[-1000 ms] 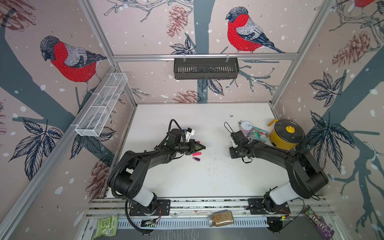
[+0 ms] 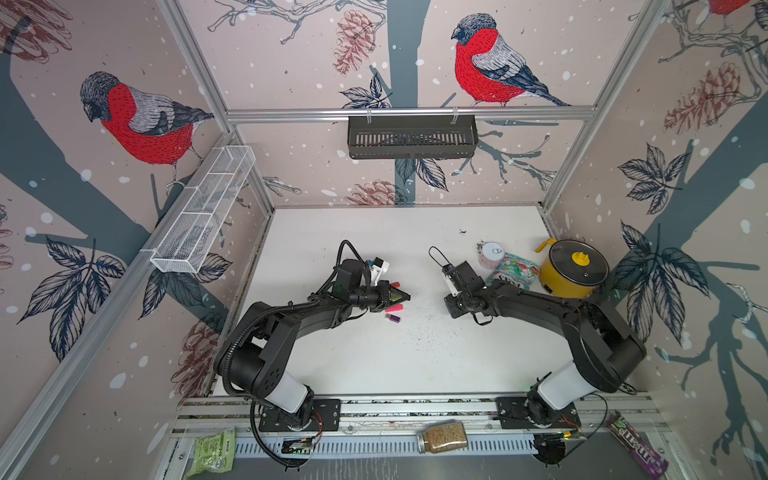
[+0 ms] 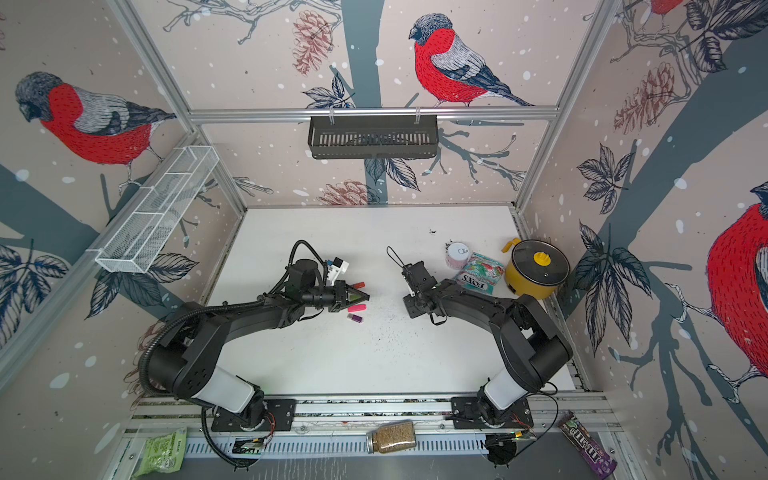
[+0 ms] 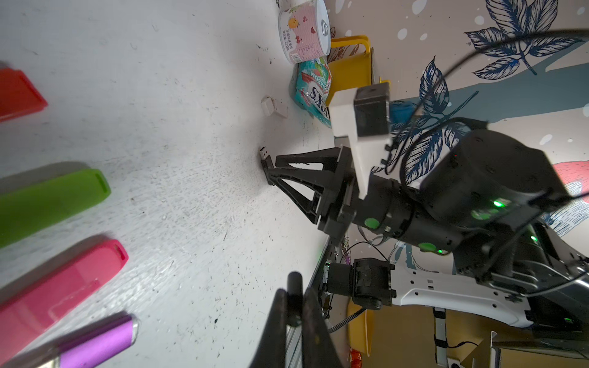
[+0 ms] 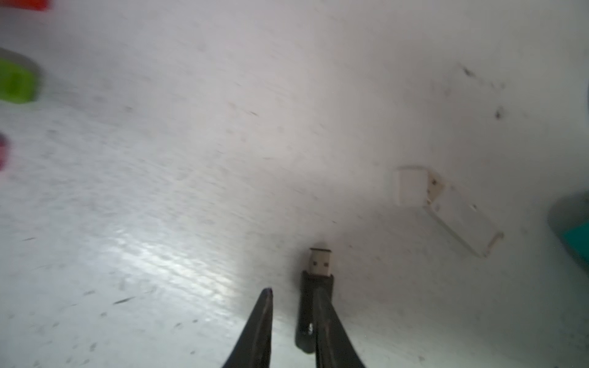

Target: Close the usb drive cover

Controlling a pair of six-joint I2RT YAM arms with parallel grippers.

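Observation:
A black USB drive point(image 5: 316, 306) with bare metal plug point(image 5: 319, 262) lies by my right gripper; its fingertips show apart, the drive at the right finger, and whether it is gripped is unclear. In the left wrist view the drive point(image 4: 267, 168) touches or nearly touches those fingertips. A small whitish two-part object point(image 5: 460, 217) lies beyond it. My left gripper is shut with nothing visible between its fingers, above the table near red point(image 4: 15, 92), green point(image 4: 46, 205), pink point(image 4: 61, 294) and purple point(image 4: 98, 343) pieces.
At the back right are a pink-white tin point(image 2: 491, 254), a teal packet point(image 2: 520, 269) and a yellow pot point(image 2: 560, 280) with a dark lid. The back left and front middle of the white table point(image 2: 320, 232) are clear.
The left arm is essentially unchanged.

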